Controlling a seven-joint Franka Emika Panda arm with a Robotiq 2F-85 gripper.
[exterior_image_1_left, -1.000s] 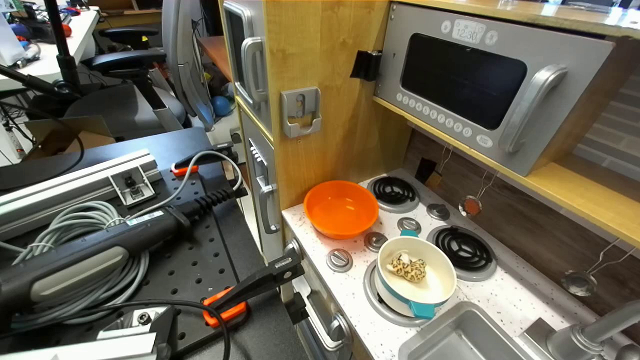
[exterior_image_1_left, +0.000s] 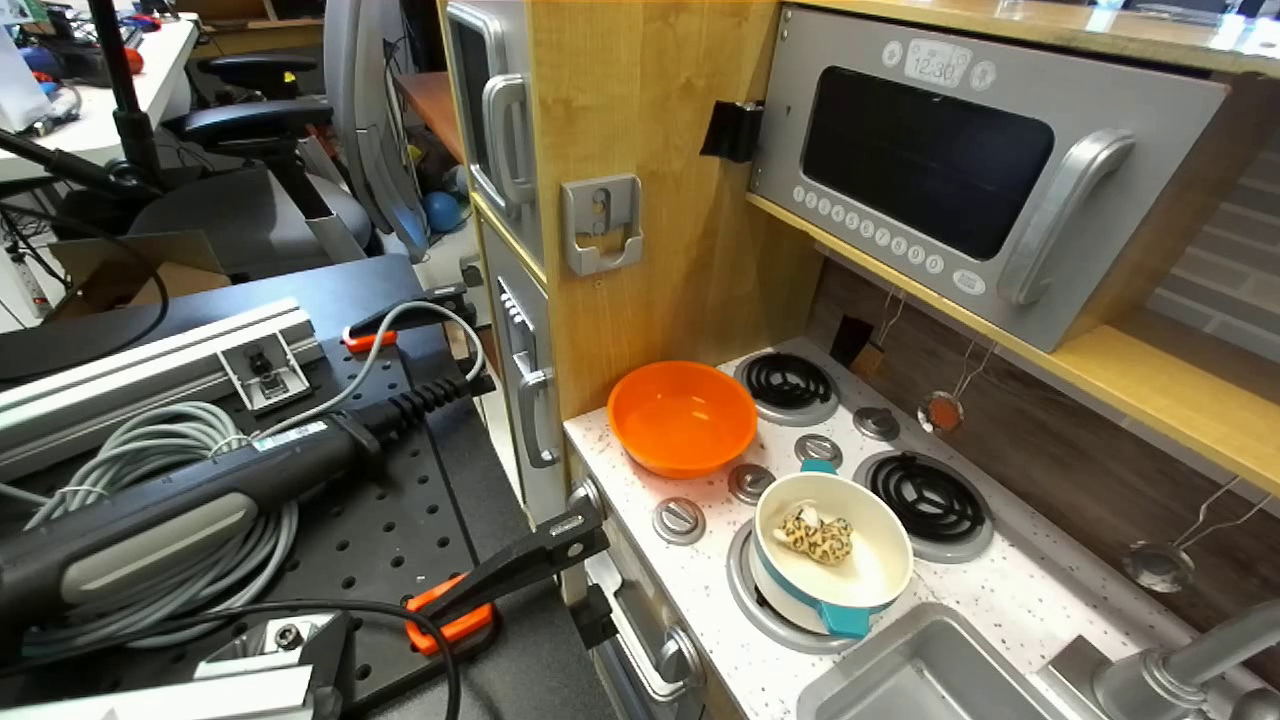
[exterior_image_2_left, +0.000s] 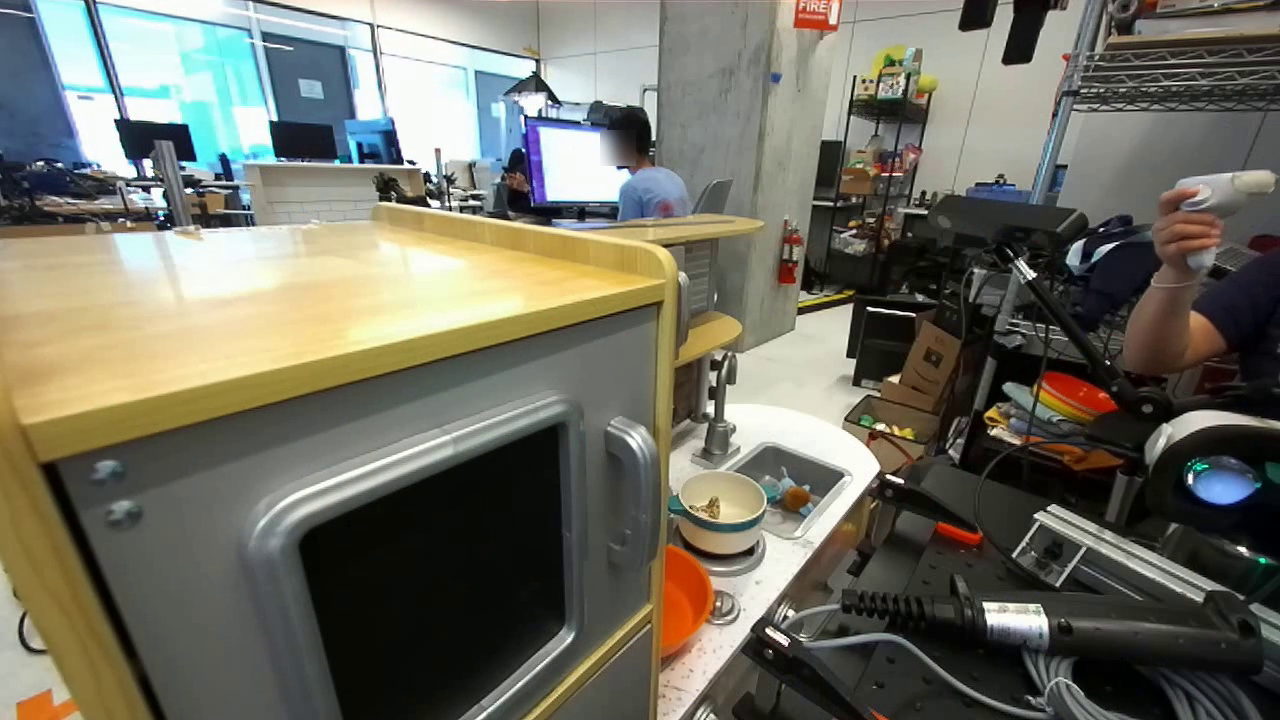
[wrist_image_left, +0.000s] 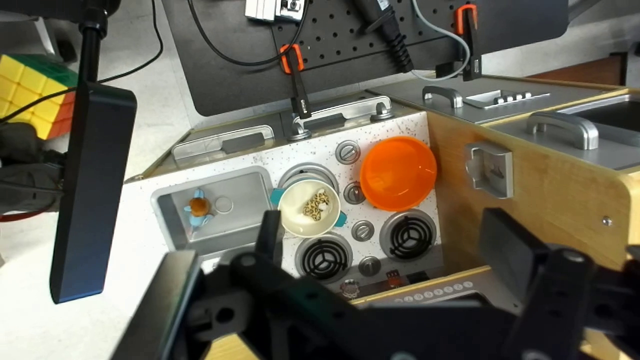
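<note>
A cream pot (exterior_image_1_left: 888, 542) with teal handles stands on a front burner of the toy stove. Inside it lies a small leopard-spotted plush toy (exterior_image_1_left: 819, 536), also visible in the wrist view. Beside the pot, near the wooden side wall, is an empty orange bowl (exterior_image_1_left: 681, 414). The grey sink (wrist_image_left: 240, 187) holds a blue and brown plush toy (wrist_image_left: 199, 207). High above the counter, my gripper has its two dark fingers spread wide with nothing between them. Only exterior view 2 and the wrist view show the gripper.
A microwave (exterior_image_1_left: 924, 168) and its shelf overhang the back of the counter. The tall wooden cabinet wall (wrist_image_left: 456, 174) bounds the bowl's side. A faucet (exterior_image_1_left: 1152, 684) rises behind the sink. A black pegboard table (exterior_image_1_left: 384, 516) with cables and clamps stands opposite.
</note>
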